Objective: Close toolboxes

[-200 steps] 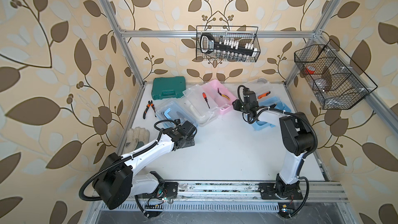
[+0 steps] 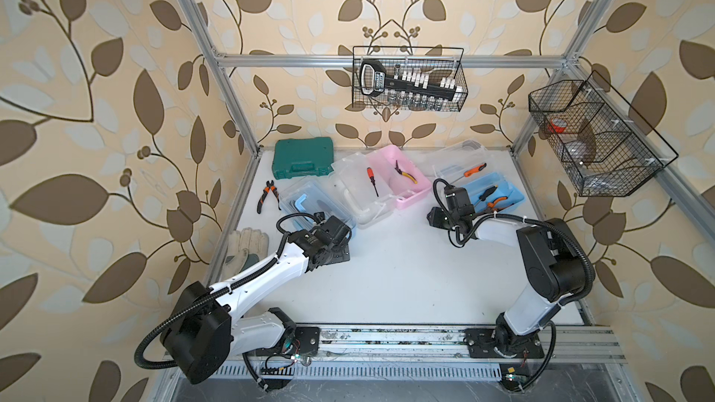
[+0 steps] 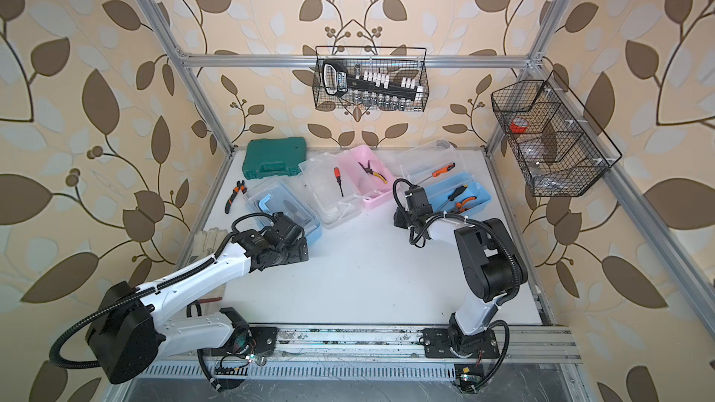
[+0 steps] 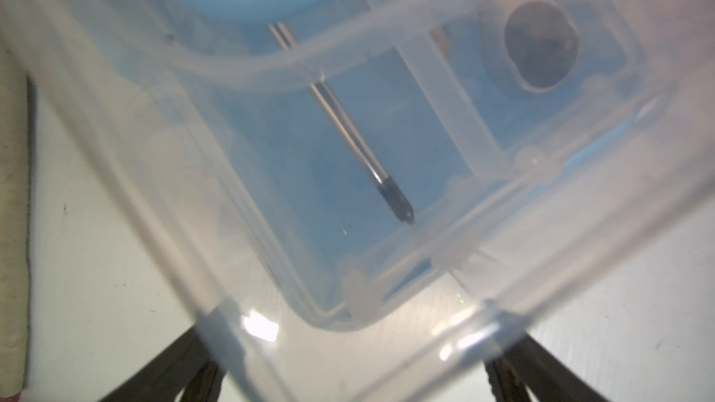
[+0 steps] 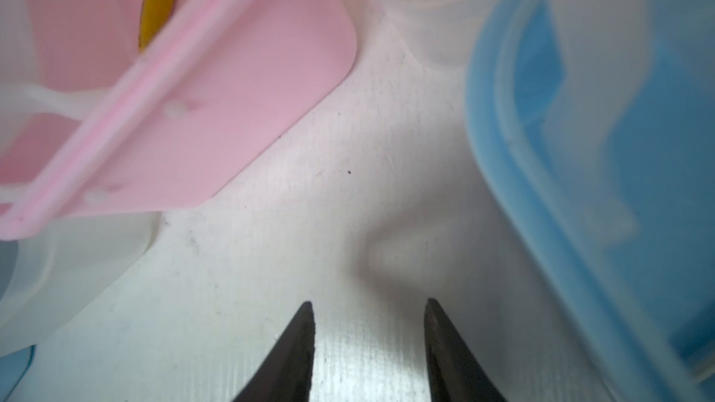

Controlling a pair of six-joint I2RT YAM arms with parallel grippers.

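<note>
A blue toolbox with translucent lid [image 4: 350,171] sits at the left, a steel bit under the clear plastic; my left gripper [image 2: 327,249] is at its front, its fingers mostly hidden behind that plastic in the left wrist view. A pink box [image 2: 394,152] with pliers stands open at the back middle, its clear lid [image 2: 350,186] holding a screwdriver [image 2: 372,178]. A blue box [image 5: 625,253] with tools is open at the right, its lid [image 2: 450,156] behind. My right gripper is part open over bare table beside that box, nothing between its fingers.
A green case [image 2: 303,155] lies at the back left, pliers [image 2: 266,197] and gloves [image 2: 245,247] along the left edge. Wire baskets [image 2: 596,141] hang on the walls. The table's front middle [image 2: 409,275] is clear.
My right gripper has moved right and toward the front, away from the pink box, uncovering more of the right blue box. The left arm is nearly still.
</note>
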